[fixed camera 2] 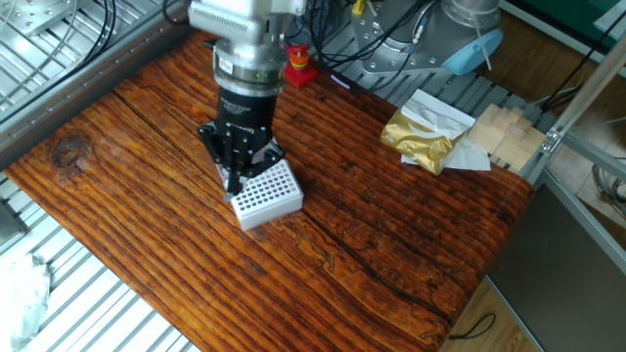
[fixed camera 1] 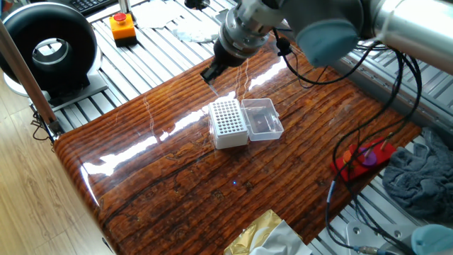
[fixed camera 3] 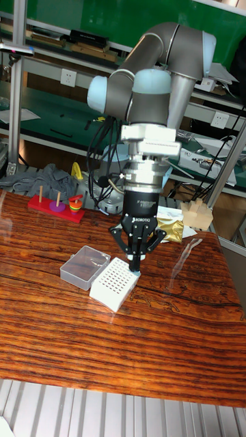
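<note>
A white rack (fixed camera 1: 228, 122) with rows of small holes stands on the glossy wooden table, its clear lid (fixed camera 1: 262, 119) lying open beside it. My black gripper (fixed camera 1: 208, 75) points down at the rack's far edge; its fingers are closed together. A thin, pale piece (fixed camera 2: 231, 196), perhaps a pipette tip, shows below the fingertips. From the front, the gripper (fixed camera 3: 135, 264) hangs by the rack's (fixed camera 3: 114, 281) back right corner. Whether the pale piece touches the rack cannot be made out.
A red pegged base with coloured rings (fixed camera 3: 58, 207) sits at the back left in exterior view 3. Gold and white packaging (fixed camera 2: 423, 140) lies near one table edge. Dark cables (fixed camera 1: 382, 106) hang from the arm. The table (fixed camera 1: 141, 205) is otherwise clear around the rack.
</note>
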